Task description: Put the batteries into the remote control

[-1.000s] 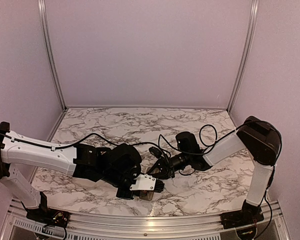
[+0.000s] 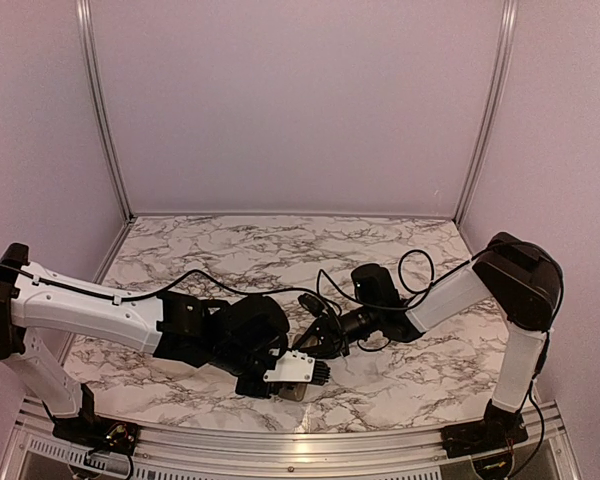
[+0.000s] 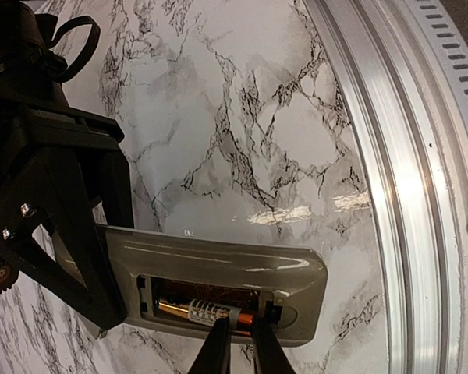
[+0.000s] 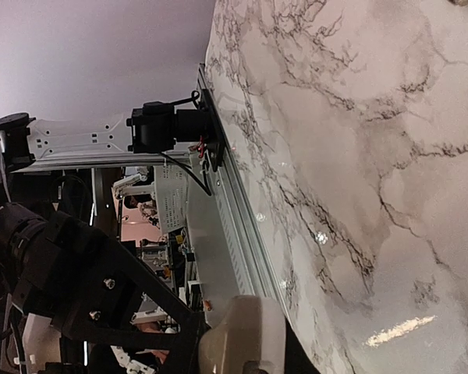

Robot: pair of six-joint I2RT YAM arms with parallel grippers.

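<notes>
The grey remote [image 3: 218, 257] lies with its battery compartment open and facing up in the left wrist view; a battery with a copper end [image 3: 207, 312] lies in the compartment. My left gripper has its narrow fingertips at that battery's copper end, shut; whether it grips the battery or presses on it is unclear. My right gripper [image 2: 315, 345] is shut on the remote's other end, which shows between its fingers in the right wrist view [image 4: 242, 335]. From the top view, most of the remote is hidden under the left arm.
The marble table [image 2: 210, 250] is clear behind the arms. A metal rail [image 3: 398, 195] runs along the front edge, close beside the remote. Cables loop over both arms.
In the top view my left gripper and arm have shifted slightly toward the right and front. The right arm has not visibly moved.
</notes>
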